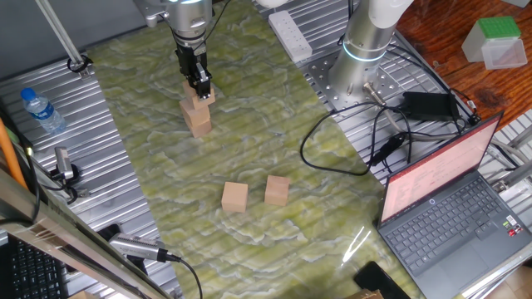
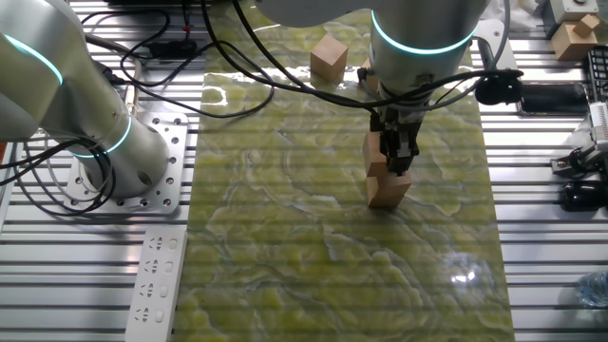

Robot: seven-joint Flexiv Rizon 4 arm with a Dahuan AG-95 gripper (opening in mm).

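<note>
Three plain wooden blocks stand one over the other near the far left of the green mat in exterior view 1. The lowest block rests on the mat. The top block sits at or just over the middle block, offset from it; whether they touch cannot be told. Pointing down, my black gripper has its fingertips at the top block and covers part of it. In exterior view 2 the gripper overlaps the top block, above the lowest block. How far apart the fingers are is unclear.
Two loose blocks lie side by side mid-mat. A laptop and black cables border the right. A power strip lies off the mat. Much of the mat is bare.
</note>
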